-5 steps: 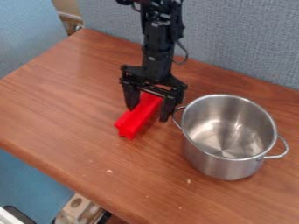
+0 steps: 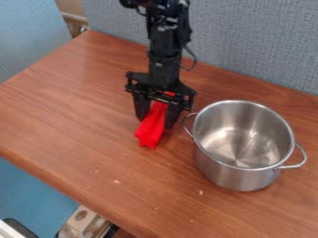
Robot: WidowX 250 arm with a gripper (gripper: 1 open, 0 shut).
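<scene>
My black gripper reaches down over the middle of the wooden table, shut on a red block that lies lengthwise below it, its near end showing and its far part hidden by the fingers. A steel pot with two handles stands just right of the block and gripper, its inside looking empty.
The left half of the table is clear. A grey padded wall runs along the back. The table's front-left edge drops to a blue surface.
The red block has turned from a diagonal to a more front-to-back lie and shifted a little right, with the gripper over it. The pot looks unmoved.
</scene>
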